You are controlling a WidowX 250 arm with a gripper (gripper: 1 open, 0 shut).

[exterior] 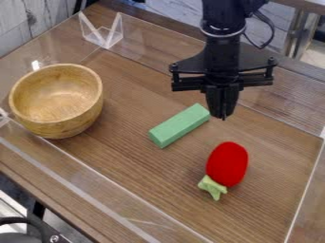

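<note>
My black gripper (222, 109) hangs in the upper middle of the view, its finger tips shut, above and behind a red rounded object (227, 163) with a pale green tip at its lower left, lying on the wooden table. A green bar (180, 125) lies left of the red object, below and left of the gripper.
A wooden bowl (56, 121) stands at the left. A clear, angular plastic item (102, 28) sits at the upper left. The table (127, 190) is bare at the lower middle and at the right.
</note>
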